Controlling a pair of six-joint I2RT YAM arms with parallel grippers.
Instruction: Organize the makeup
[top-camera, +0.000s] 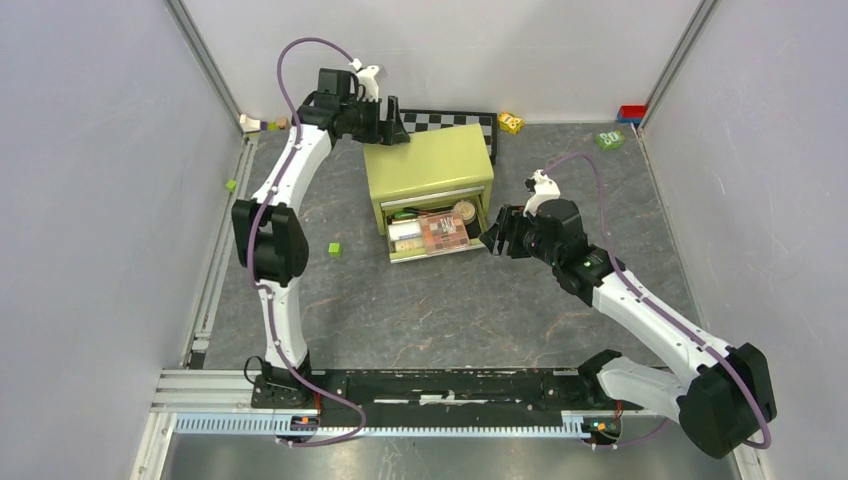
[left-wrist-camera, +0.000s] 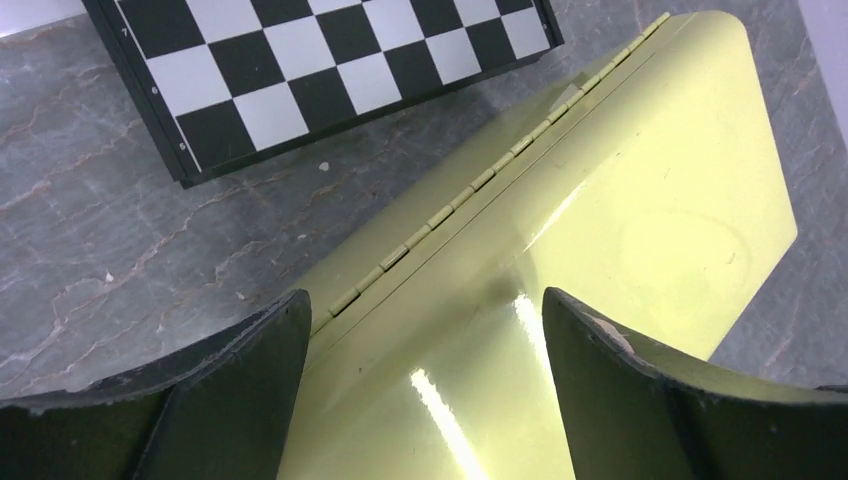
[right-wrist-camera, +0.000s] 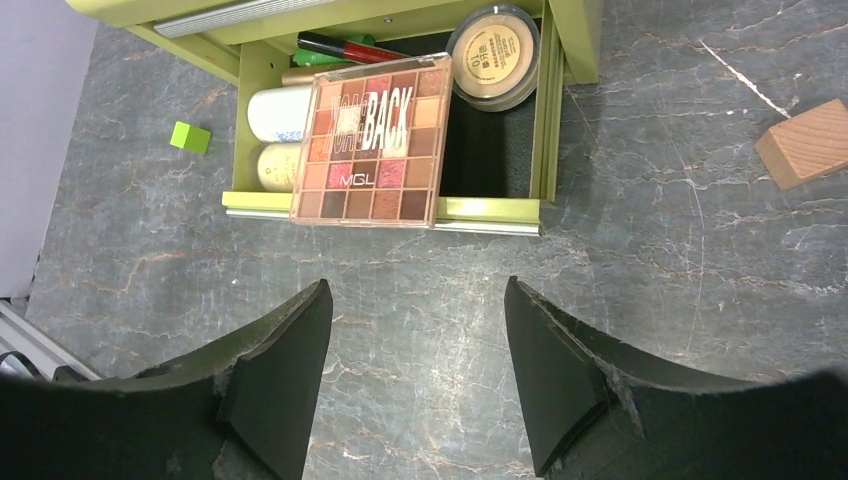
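A yellow-green box (top-camera: 430, 160) has its lower drawer open, holding an eyeshadow palette (right-wrist-camera: 372, 145), a round compact (right-wrist-camera: 492, 55), white and cream containers and slim tubes. My left gripper (top-camera: 388, 120) is at the box's back left top corner; in its wrist view the fingers (left-wrist-camera: 225, 390) stand apart either side of the hinged lid edge, and whether they touch it I cannot tell. My right gripper stands open just right of and in front of the drawer, nothing between its fingers.
A checkered board (left-wrist-camera: 330, 70) lies behind the box. A wooden block (right-wrist-camera: 805, 142) is right of the drawer, a small green cube (top-camera: 334, 249) to its left. The front of the floor is clear.
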